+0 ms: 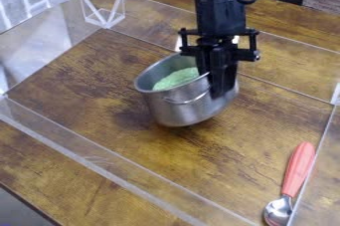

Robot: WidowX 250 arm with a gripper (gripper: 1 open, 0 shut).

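Observation:
My black gripper is at the right rim of a steel pot, which hangs tilted over the wooden table; its fingers are shut at that rim, though the fingertips are hard to make out. Inside the pot, a green textured object shows at the upper left, partly hidden by the wall.
An ice cream scoop with a red handle lies at the front right. Clear plastic walls border the work area. A pale item behind the gripper is mostly hidden. The wooden surface left of the pot is clear.

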